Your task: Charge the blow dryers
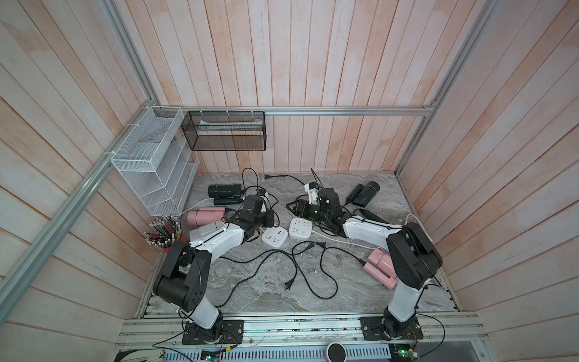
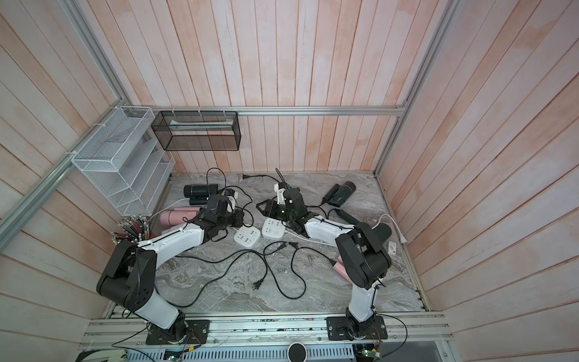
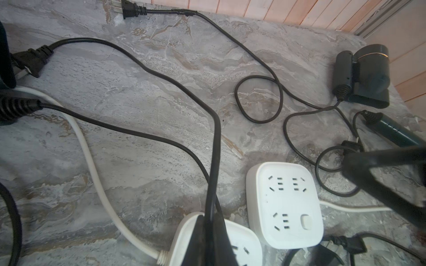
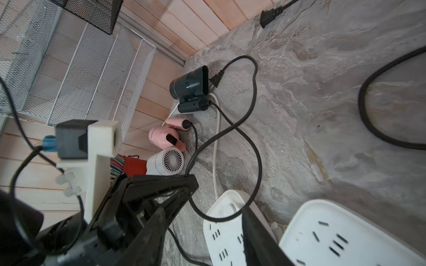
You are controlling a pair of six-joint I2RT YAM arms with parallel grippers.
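Observation:
My left gripper is shut on a black cord (image 3: 216, 133), just above the left white power strip (image 3: 244, 243). That cord runs back to a plug (image 3: 32, 59) beside the dark green blow dryer (image 4: 188, 86) at the rear left. The second white power strip (image 3: 284, 204) stands immediately right of the first, its sockets facing up. Above and behind the strips my right gripper is open; a loop of the cord appears beyond its fingers, none clearly between them. Pink blow dryers (image 1: 208, 216) lie at left and right, and a white one (image 4: 166, 161) at left.
Another dark green dryer (image 1: 366, 193) lies at the rear right. Black cords (image 1: 295, 265) and plugs sprawl over the front of the table. Wire baskets (image 1: 153, 163) and a red pot (image 4: 134, 166) of pens occupy the left side. Another plug (image 3: 131, 9) lies near the back wall.

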